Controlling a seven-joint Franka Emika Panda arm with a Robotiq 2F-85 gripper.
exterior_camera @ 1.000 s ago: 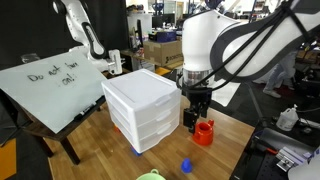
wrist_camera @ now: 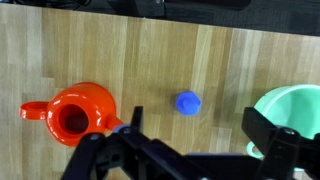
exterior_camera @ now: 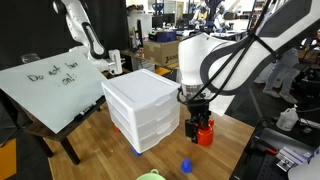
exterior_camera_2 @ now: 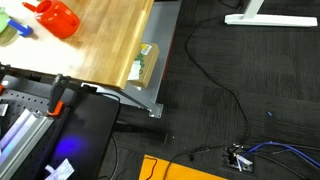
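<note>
In the wrist view, my gripper is open above the wooden table, with nothing held between its fingers. Below the gap between the fingers stands a small blue object (wrist_camera: 188, 103), also seen on the table in exterior view 1. A red-orange mug (wrist_camera: 80, 115), its handle pointing left, lies left of the gripper, partly behind the left finger. To the right is a green bowl (wrist_camera: 295, 110), partly covered by the right finger. In exterior view 1 the gripper (exterior_camera: 192, 122) hangs close to the red mug (exterior_camera: 205, 132).
A white drawer unit (exterior_camera: 143, 108) stands on the table behind the mug. Another blue piece (exterior_camera: 137, 152) lies near its base. In exterior view 2, a small yellowish box (exterior_camera_2: 144, 66) is by the table edge. Bare wood surrounds the blue object.
Since about a second ago, the arm has shifted and the gripper has moved in front of the mug. The objects on the table look unmoved.
</note>
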